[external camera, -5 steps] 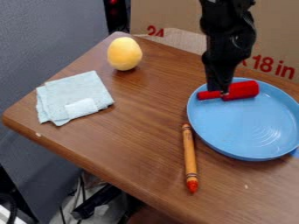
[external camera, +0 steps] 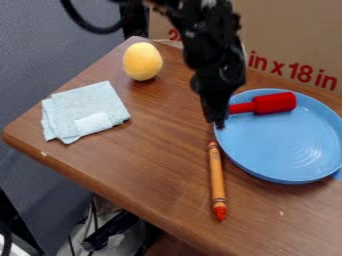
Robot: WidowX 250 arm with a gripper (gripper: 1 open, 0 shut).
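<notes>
My black gripper [external camera: 214, 112] hangs just left of a red cylindrical object [external camera: 267, 103], which lies on the back-left part of a blue plate [external camera: 281, 150]. The fingers point down near the plate's left rim; whether they are open or shut is unclear. An orange crayon [external camera: 217, 180] with a red tip lies on the wooden table left of the plate.
A yellow rounded object [external camera: 142, 61] sits at the back left. A folded pale cloth [external camera: 83, 112] lies near the left edge. A cardboard box [external camera: 301, 45] stands behind. The middle of the wooden table [external camera: 147, 170] is clear.
My gripper has moved left from over the red object to the plate's left rim. The red object remains on the plate.
</notes>
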